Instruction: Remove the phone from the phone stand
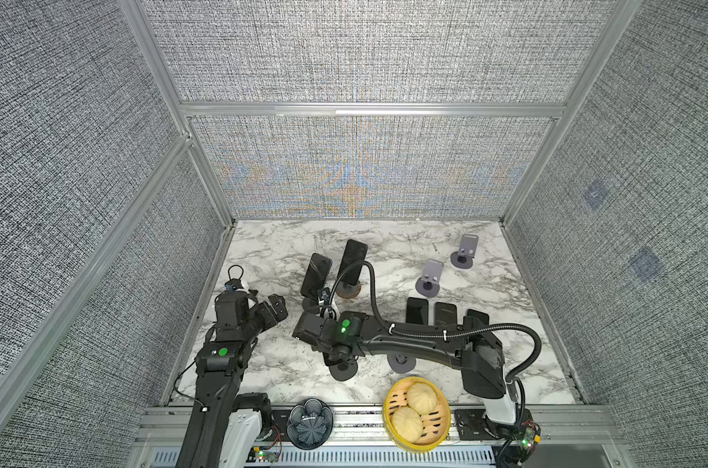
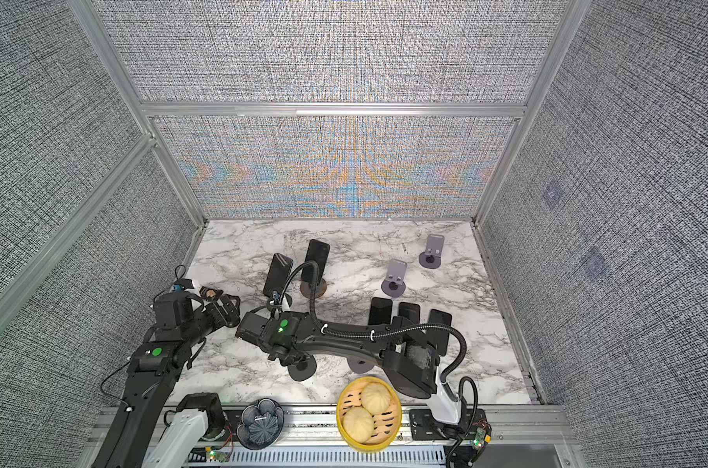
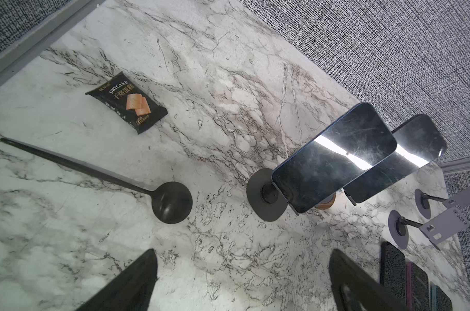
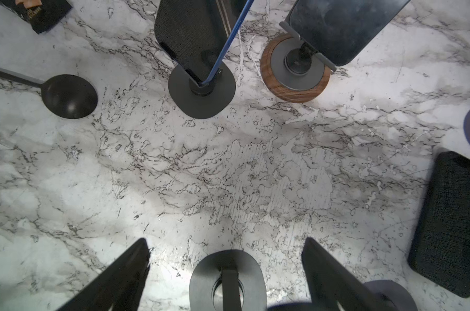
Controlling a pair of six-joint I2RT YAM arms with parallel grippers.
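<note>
Two dark phones lean on stands toward the back left. One phone (image 1: 317, 273) rests on a grey-based stand (image 4: 202, 103); the other phone (image 1: 353, 261) is on a wood-based stand (image 4: 295, 85). Another round stand base (image 4: 198, 282) shows at the bottom of the right wrist view, with a dark edge (image 4: 297, 306) beside it that I cannot identify. My right gripper is above the table near that base, its fingers apart with bare marble showing between them. Off to the left, my left gripper stands open and empty.
Phones lie on the table at centre right, including a black phone (image 1: 417, 310). Two purple-grey stands behind them, the nearer stand (image 1: 429, 278) included, are empty. A ladle (image 3: 171, 202) and a snack packet (image 3: 128, 101) lie left. A bun steamer (image 1: 445, 397) sits in front.
</note>
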